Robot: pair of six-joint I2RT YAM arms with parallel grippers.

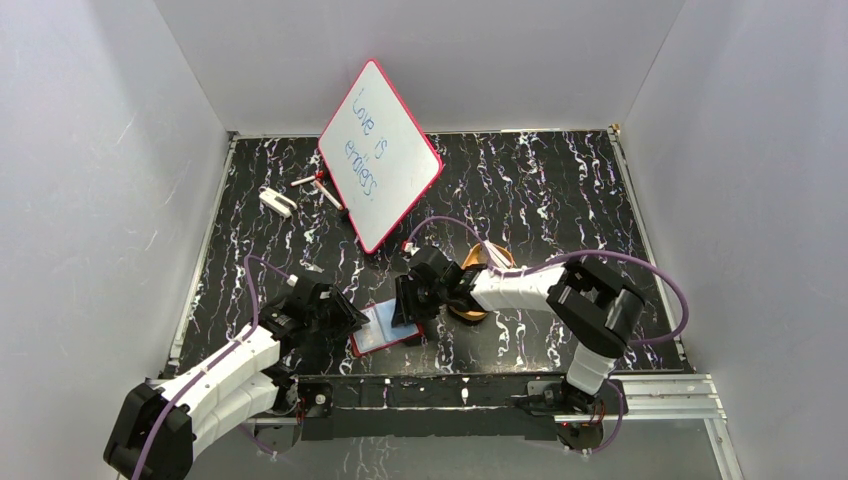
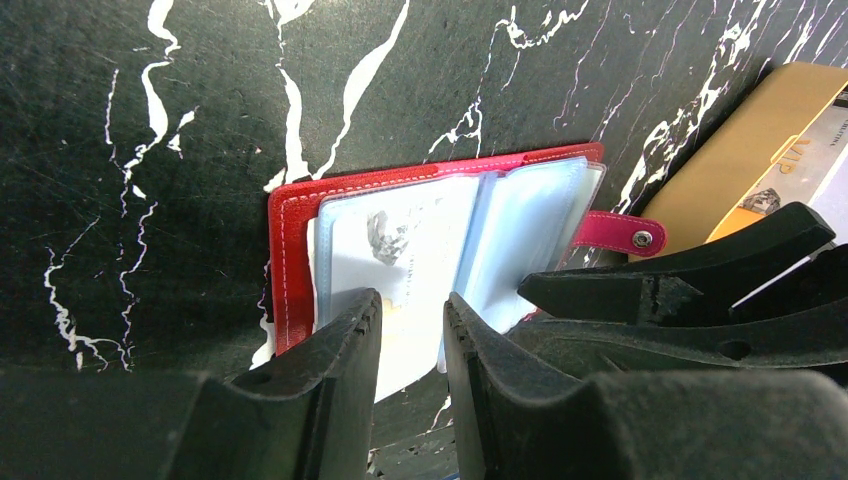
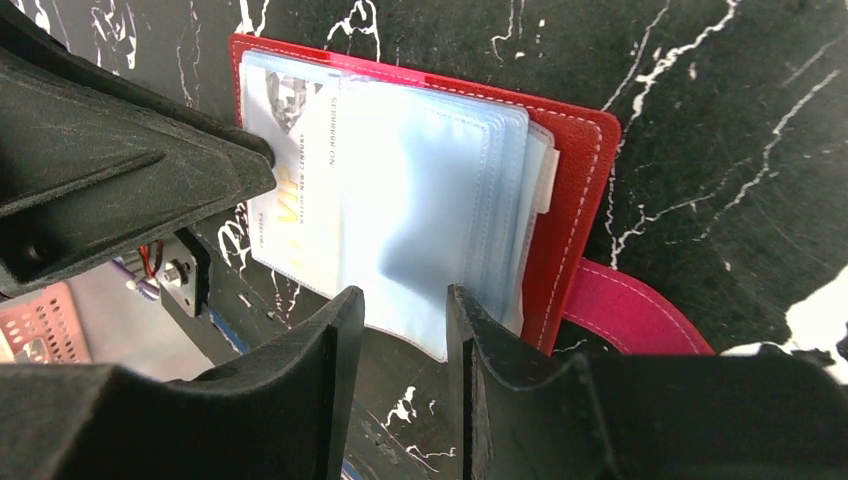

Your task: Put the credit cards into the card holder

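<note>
The red card holder lies open at the front middle of the table, clear sleeves showing. My left gripper is over its left side, fingers part open, fingertips at a sleeve holding a printed card. My right gripper stands open low over the blue-tinted clear sleeves on the other side, fingertips at their edge. No card shows between either gripper's fingers. In the left wrist view a tan container with printed cards lies beyond the holder, partly hidden by my right gripper.
A whiteboard with writing lies at the back, with markers and a white object to its left. The back right of the table is clear. The front edge is close below the holder.
</note>
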